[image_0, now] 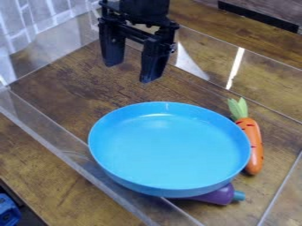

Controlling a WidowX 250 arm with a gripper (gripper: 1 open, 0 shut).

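The black gripper (133,57) hangs at the top centre over the wooden surface, its two fingers spread wide apart with nothing visible between them. Below it lies an empty blue oval plate (168,150). An orange carrot (252,146) with a green top rests at the plate's right, and a purple vegetable (214,196), perhaps an eggplant, is partly hidden under or behind the plate's front edge.
A clear plastic wall (53,141) runs along the left. A blue object (7,212) shows at the lower left corner, outside it. The wood left of and behind the plate is clear.
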